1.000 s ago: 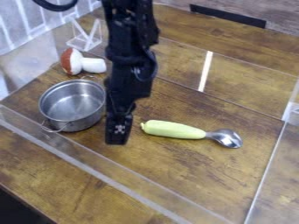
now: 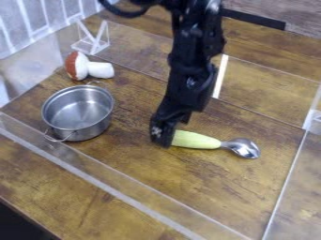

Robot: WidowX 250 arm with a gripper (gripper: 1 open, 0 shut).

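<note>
My black gripper (image 2: pixel 163 129) is open, low over the wooden table at the left end of a pale green, elongated vegetable-like object (image 2: pixel 197 141), whose left tip is partly behind the fingers. Whether they touch it is unclear. That object is the handle of a metal spoon (image 2: pixel 243 148), whose bowl lies at the right end. A steel pot (image 2: pixel 78 112) with side handles stands to the left of my gripper.
A brown-and-white mushroom-like toy (image 2: pixel 94 68) lies behind the pot, near a white stand (image 2: pixel 93 38). Clear walls edge the wooden table (image 2: pixel 150 197); its front middle and right are bare.
My gripper has moved right, from beside the pot to the left end of the green object. The pot and spoon look unmoved.
</note>
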